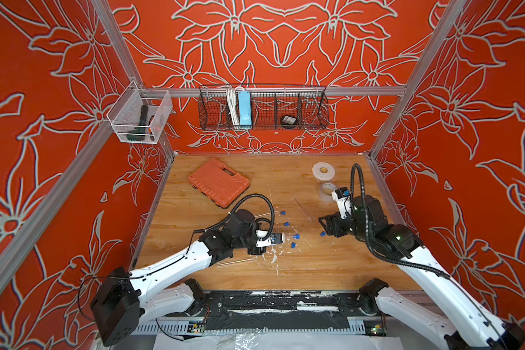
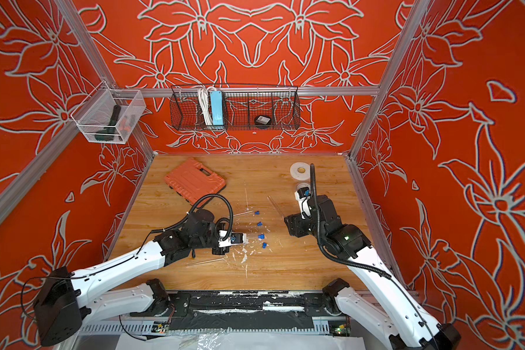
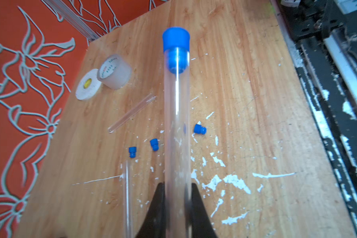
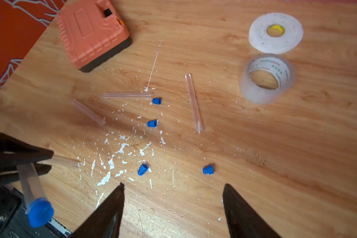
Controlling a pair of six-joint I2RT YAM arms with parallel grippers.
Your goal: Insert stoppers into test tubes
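My left gripper is shut on a clear test tube (image 3: 177,130), whose far end carries a blue stopper (image 3: 176,43) with its narrow part inside the tube. In the right wrist view that capped tube hangs at lower left, its stopper (image 4: 40,212) towards the camera. My right gripper stands open above the table, empty between its fingers. Loose blue stoppers lie below it, among them a far stopper (image 4: 156,100), a near-left stopper (image 4: 142,169) and a right-hand stopper (image 4: 208,169). Several bare tubes lie around them, including a middle tube (image 4: 193,101) and a back-left tube (image 4: 127,94).
An orange case (image 1: 219,182) sits at the back left of the table. At the back right are a white tape roll (image 4: 276,33) and a clear tape roll (image 4: 267,79). The table's right front (image 4: 305,174) is clear. White scuffs mark the middle.
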